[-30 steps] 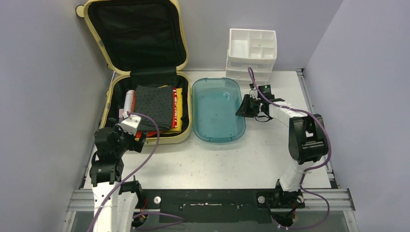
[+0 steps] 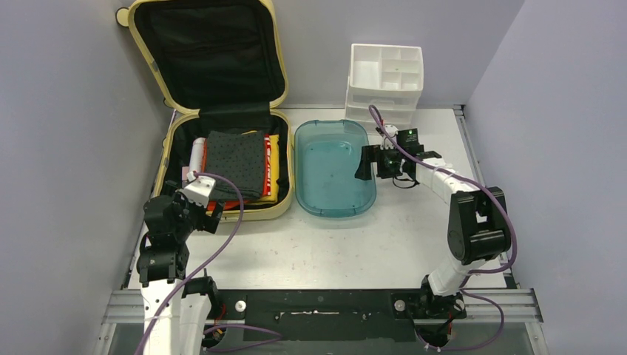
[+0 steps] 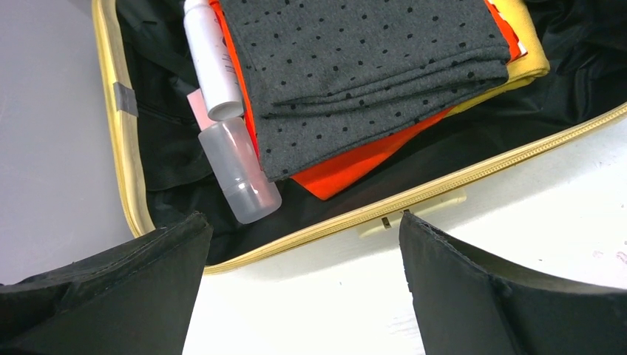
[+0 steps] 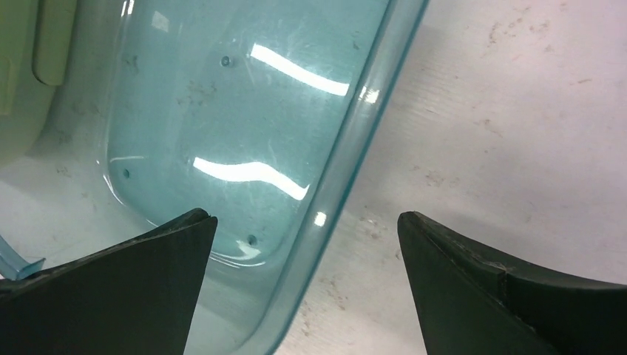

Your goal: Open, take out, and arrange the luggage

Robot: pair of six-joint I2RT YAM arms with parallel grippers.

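An open yellow suitcase (image 2: 286,200) stands at the left with its lid raised. In it lies folded dark grey dotted cloth (image 2: 235,164) on top of red and yellow cloth (image 2: 274,168). Beside the cloth, in the left wrist view, are a white cylinder (image 3: 213,63) and a clear bottle (image 3: 238,168). My left gripper is open over the suitcase's front left edge, with nothing between its fingers. At the right rim of an empty teal tray (image 2: 334,168), my right gripper stands open; the rim passes below the gap and no contact shows.
A white drawer unit (image 2: 386,77) stands at the back, behind the tray. The table (image 2: 325,255) is clear in front of suitcase and tray. Purple hoses (image 2: 473,181) run along both arms. Grey walls rise at both sides.
My right gripper's fingers have spread apart and the hand has turned at the tray's right rim. The tray has stayed nearly in place. My left arm has not moved.
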